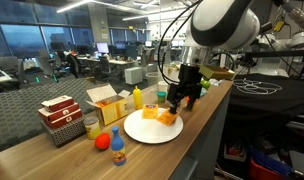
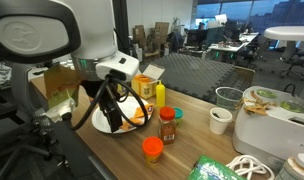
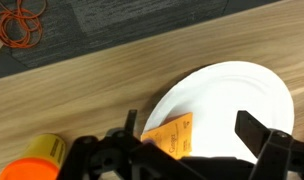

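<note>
In the wrist view my gripper stands open above the near side of a white plate [image 3: 229, 87], nothing between its fingers. An orange packet [image 3: 172, 136] lies on the plate below, partly covered by the left finger. Exterior view 1 has the gripper [image 1: 182, 102] over the plate's right part, close to the orange packet [image 1: 169, 117]. A second orange piece behind it is partly blocked by the arm there. The second exterior view shows the plate [image 2: 83, 122] partly behind the gripper [image 2: 98, 115]; the height above the plate is hard to judge.
A blue bottle [image 1: 118, 148], a red ball [image 1: 103, 142] and a yellow bottle [image 1: 138, 98] surround the plate. An orange-topped jar [image 2: 152, 149], a red-brown jar [image 2: 167, 125] and a white cup [image 2: 220, 120] stand on the other side. The counter edge is close by.
</note>
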